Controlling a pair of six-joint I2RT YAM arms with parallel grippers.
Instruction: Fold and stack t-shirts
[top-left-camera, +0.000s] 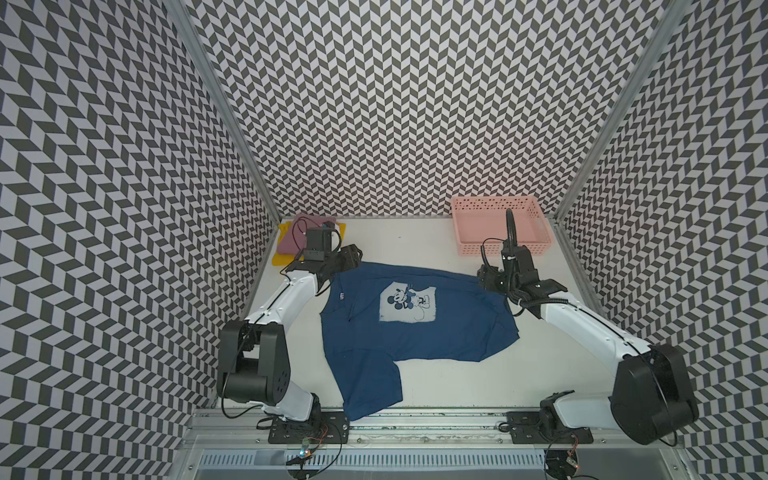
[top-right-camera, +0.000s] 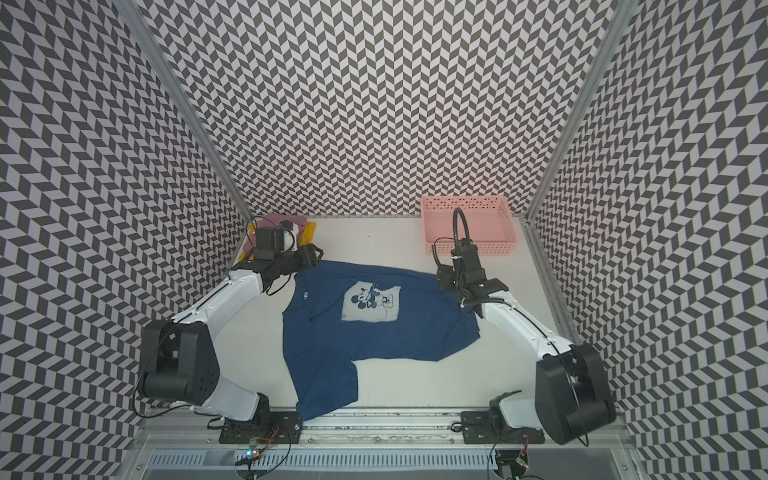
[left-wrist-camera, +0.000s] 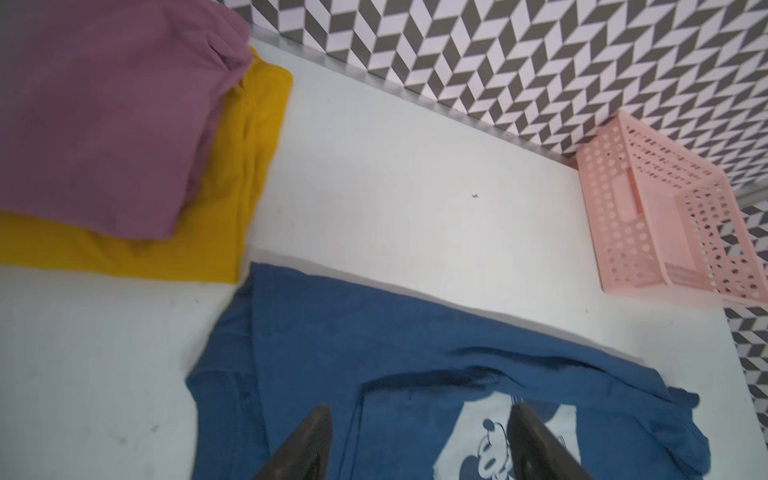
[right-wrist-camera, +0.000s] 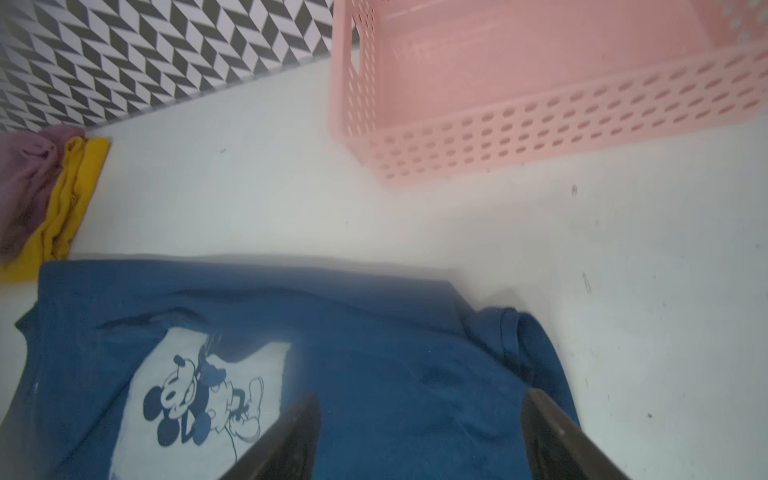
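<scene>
A navy long T-shirt (top-left-camera: 432, 336) with a grey Mickey print (top-right-camera: 369, 301) lies on the table, its far edge folded and rumpled, a sleeve spread toward the front left. My left gripper hangs open above the shirt's far left part, nothing between its fingers. My right gripper is open above the shirt's right part, also empty.
A folded mauve cloth (left-wrist-camera: 104, 120) lies on a yellow cloth (left-wrist-camera: 256, 160) at the back left. A pink perforated basket (top-left-camera: 500, 244) stands at the back right. The table (top-left-camera: 400, 238) is bare between them.
</scene>
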